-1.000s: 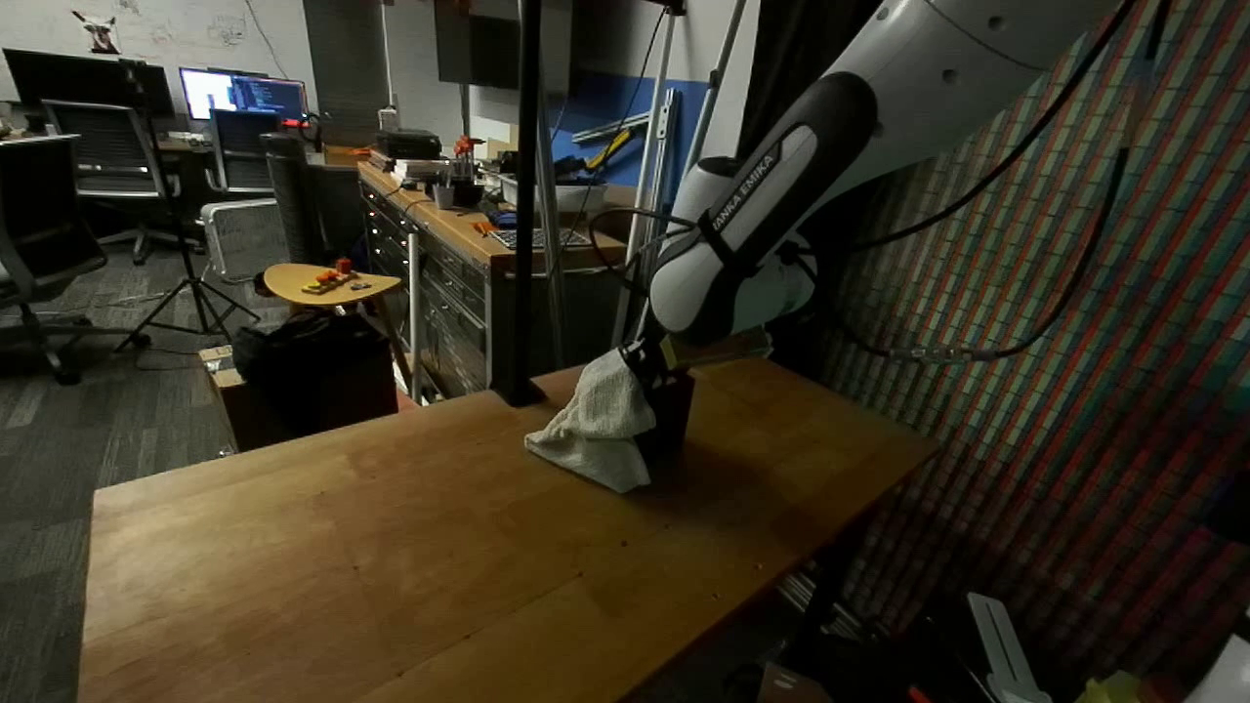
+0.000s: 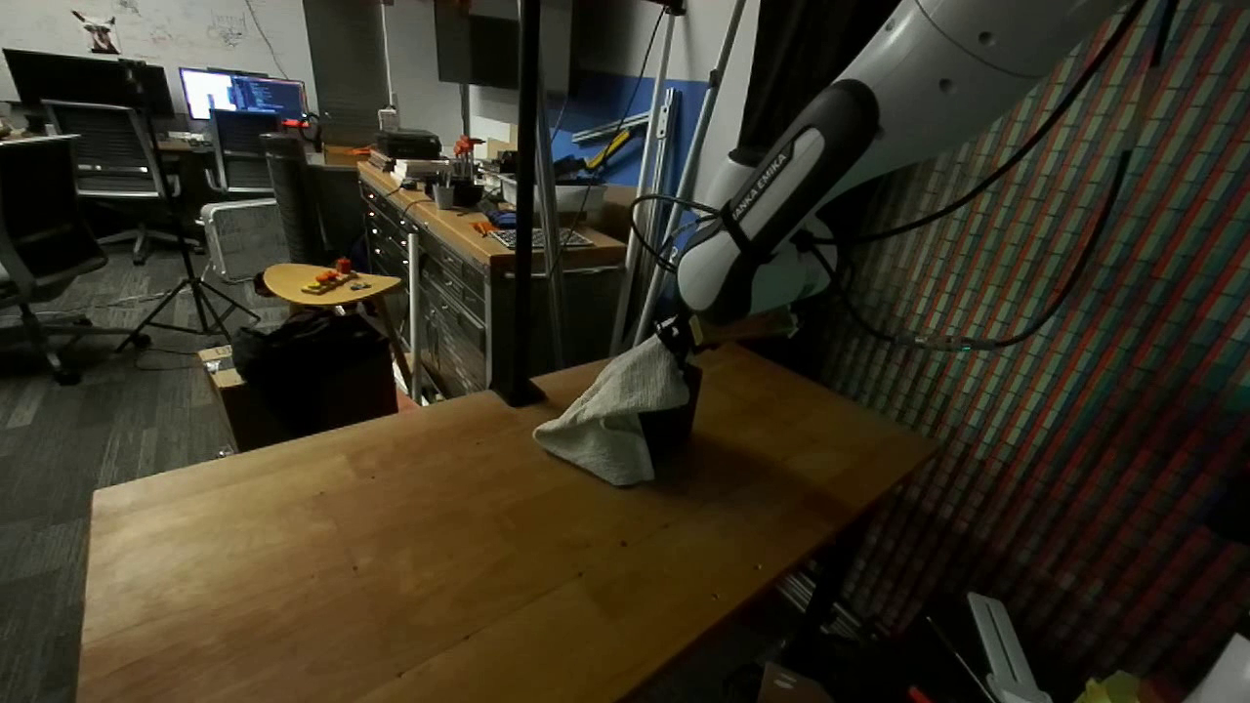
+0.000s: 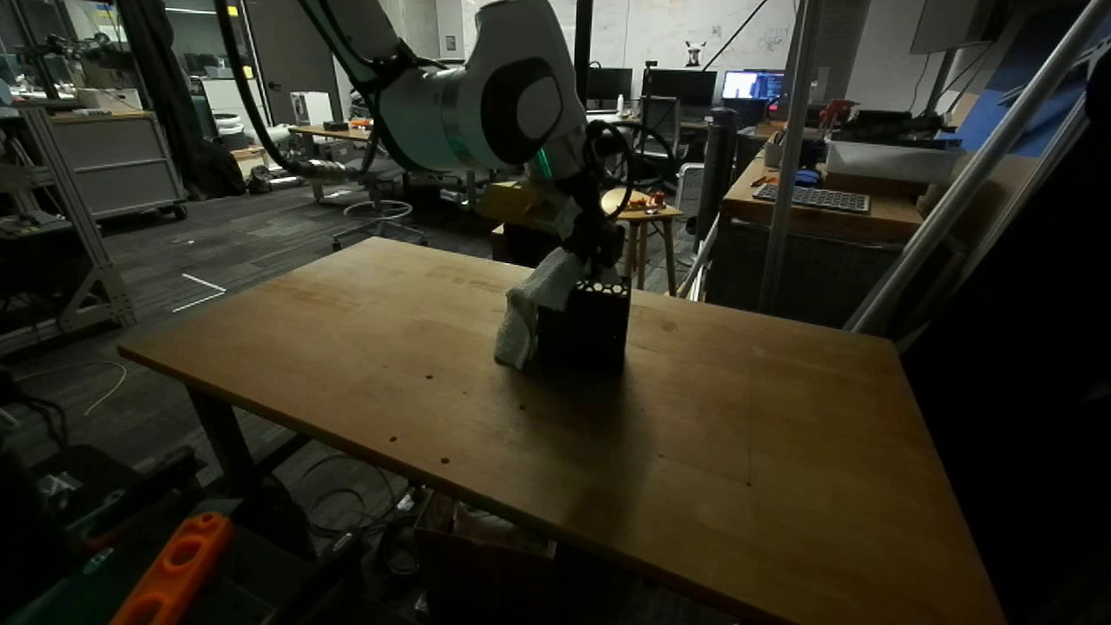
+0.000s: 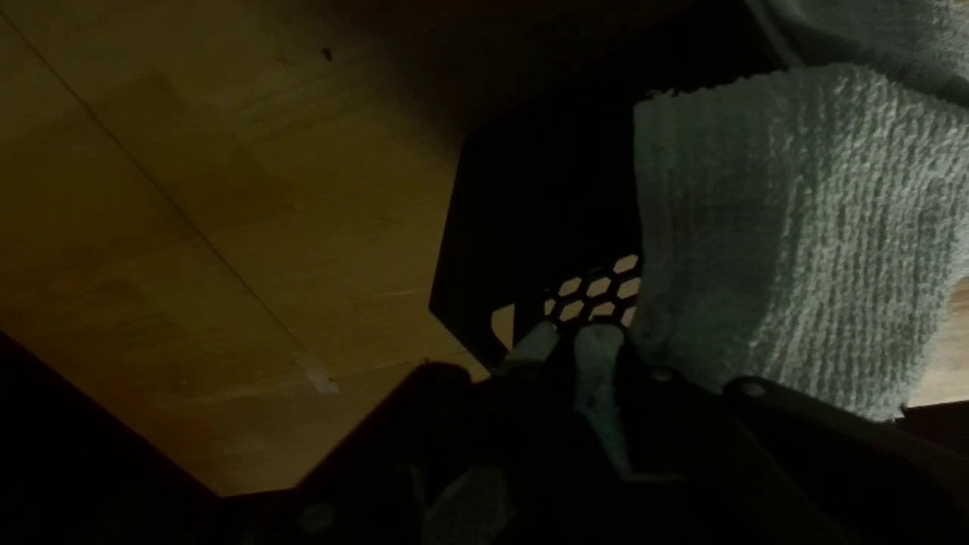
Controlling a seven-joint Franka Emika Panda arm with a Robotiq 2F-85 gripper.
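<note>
A pale ribbed cloth [image 2: 615,412] hangs beside a black box [image 2: 670,427] on the wooden table, its lower end resting on the tabletop. My gripper [image 2: 674,336] is above the box's top, shut on the upper end of the cloth. In the second exterior view the cloth [image 3: 526,318] drapes down the left side of the black box [image 3: 583,332], just under the gripper [image 3: 595,250]. From the wrist, the cloth [image 4: 790,236] fills the right, and the box [image 4: 545,200] shows honeycomb holes. The dark fingertips are hard to make out, with pale cloth bunched around them.
The wooden table [image 2: 387,562] is bare apart from the box and cloth, with wide free room towards its near left part. A black upright post [image 2: 523,234] stands at the table's far edge. A patterned curtain [image 2: 1055,351] hangs beyond the table's right edge.
My gripper has risen and shifted right in the first exterior view, drawing the cloth's top with it. The cloth is stretched straighter, and its lower end has slid slightly right.
</note>
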